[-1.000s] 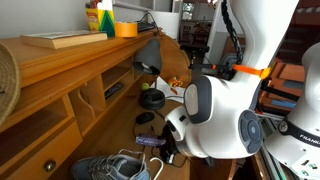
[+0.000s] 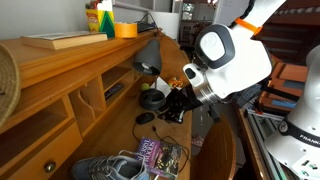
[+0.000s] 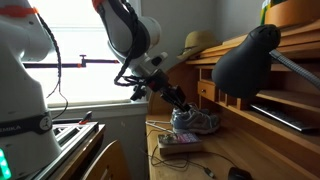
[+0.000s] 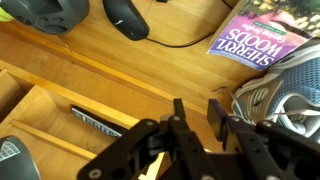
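Note:
My gripper point(image 2: 180, 104) hangs above the desk on the far side of the purple paperback. In the wrist view its two fingertips point(image 4: 179, 106) stand a little apart; wood shows between them, and no held object can be made out there. The paperback point(image 4: 262, 28), marked "Sherryl Woods", lies on the desk at upper right, clear of the fingers. Close beside it is a grey sneaker point(image 4: 297, 88) with pale laces. In exterior view 2 the gripper point(image 3: 182, 104) is raised near the sneaker point(image 3: 195, 121), with the book point(image 3: 183, 143) lower down on the desk.
A black mouse point(image 4: 125, 18) and its cable lie on the bare desk. A grey lamp point(image 3: 247, 62) overhangs the desk. Cubbies and a small drawer point(image 2: 47, 165) line one side, with a shelf point(image 2: 75, 57) above. A dark rounded object point(image 2: 153, 99) stands beyond the mouse.
My arm has risen, and the gripper has moved from low beside the book up and away from it. The book, partly covered before, now shows more of its cover. The sneaker and mouse stay put.

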